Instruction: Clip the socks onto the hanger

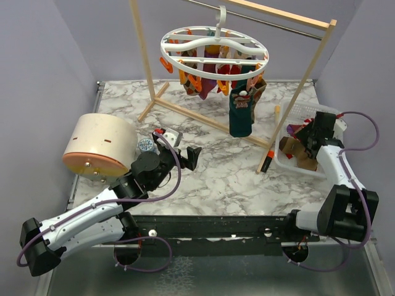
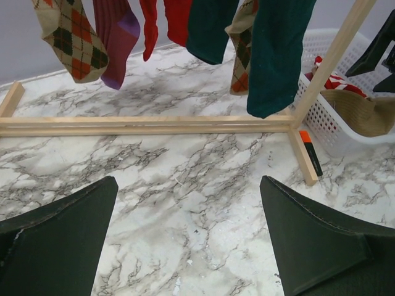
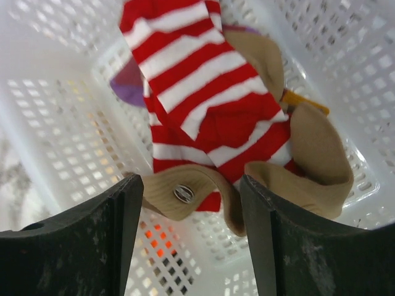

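A round white hanger (image 1: 214,73) carries socks on orange clips, among them a teal sock (image 1: 241,114) and argyle ones (image 2: 74,52). My left gripper (image 1: 188,157) stands open over the left middle of the marble table, empty. My right gripper (image 1: 315,135) is over the white basket (image 1: 302,169), its fingers apart above red-and-white striped socks (image 3: 203,98) and brown socks (image 3: 315,154); the right wrist view shows nothing held.
A wooden stand (image 1: 203,123) holds the hanger, its right post beside the basket. A cream cylinder (image 1: 105,139) stands at the left. An orange-and-black marker (image 1: 266,161) lies by the basket. The middle of the table is clear.
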